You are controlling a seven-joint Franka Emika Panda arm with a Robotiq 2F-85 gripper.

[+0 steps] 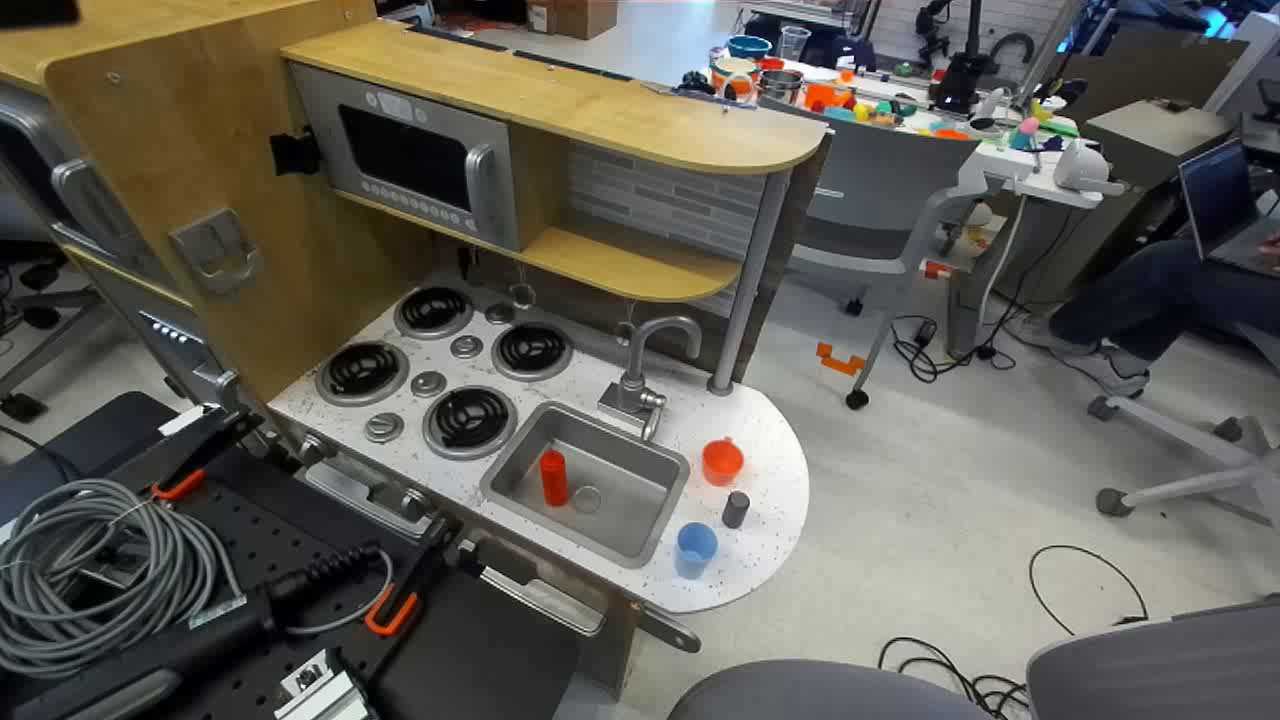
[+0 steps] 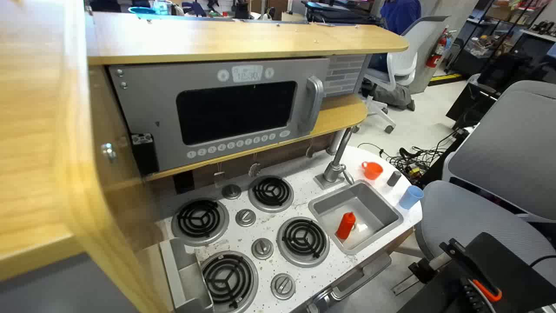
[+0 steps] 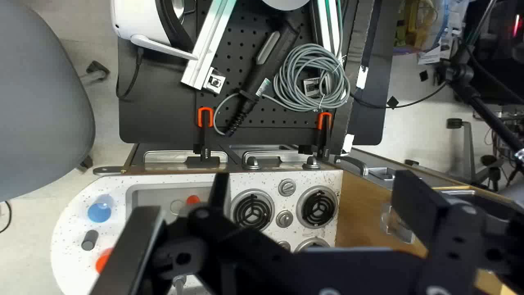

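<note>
In the wrist view my gripper is open, its dark fingers (image 3: 411, 197) spread wide above the toy kitchen with nothing between them. Neither exterior view shows it. A red bottle (image 1: 553, 478) stands in the grey sink (image 1: 667, 514), towards its left side; from above only its round top (image 3: 192, 199) shows. To the right of the sink, on the white counter, are an orange cup (image 1: 722, 461), a small dark grey cylinder (image 1: 735, 510) and a translucent blue cup (image 1: 696, 550). In the wrist view the left finger partly covers the sink and borders the orange cup.
The faucet (image 1: 642, 360) rises behind the sink. Several black burners (image 2: 303, 237) and grey knobs lie to its left. A microwave (image 2: 239, 112) and a wooden shelf (image 1: 636, 258) overhang the back. Coiled grey cable (image 3: 309, 78) lies on the black table in front. The counter's rounded right end has bare space.
</note>
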